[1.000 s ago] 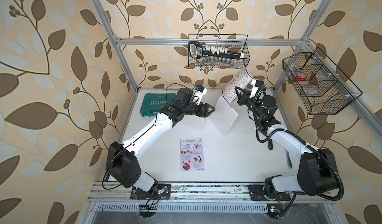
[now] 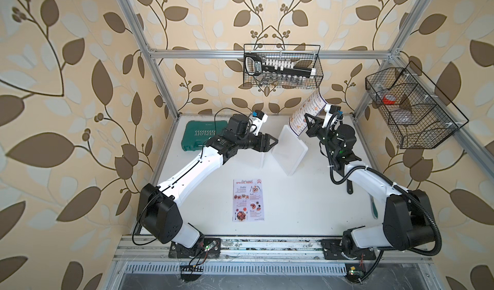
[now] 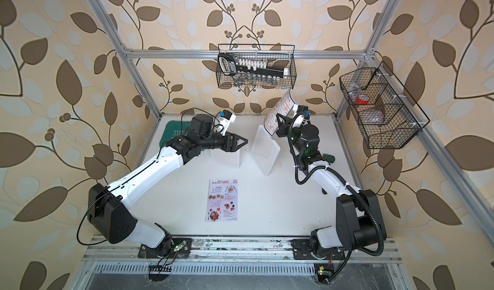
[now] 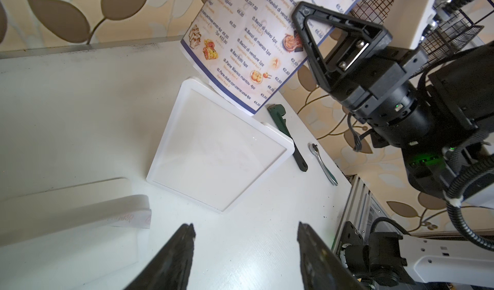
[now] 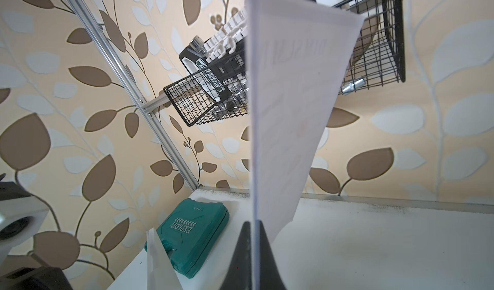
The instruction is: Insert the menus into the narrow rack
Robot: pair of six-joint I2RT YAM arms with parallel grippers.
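Observation:
My right gripper is shut on the edge of a blue-bordered menu [image 4: 241,37]. This menu slants over a white rack [image 4: 221,140] standing on the table. The menu's lower corner overlaps the rack's top edge in the left wrist view; whether it is inside the slot I cannot tell. Left of that rack, my left gripper is open, its fingers apart and only table between them. A second white rack [image 4: 67,238] lies below it, with a curled sheet [image 4: 134,213] showing faint red print. Another menu [image 2: 248,200] lies flat near the front.
A green case [image 2: 200,134] occupies the back left. Wire baskets hang on the back wall [image 2: 280,78] and at the right [image 2: 411,120]. A dark-handled tool [image 4: 288,135] and a small wrench [image 4: 323,163] lie at the right. Front-centre table beside the flat menu is clear.
The right gripper has shifted slightly left, and the held menu's tilt has altered a little over the rack. The left arm and the flat menu look unmoved.

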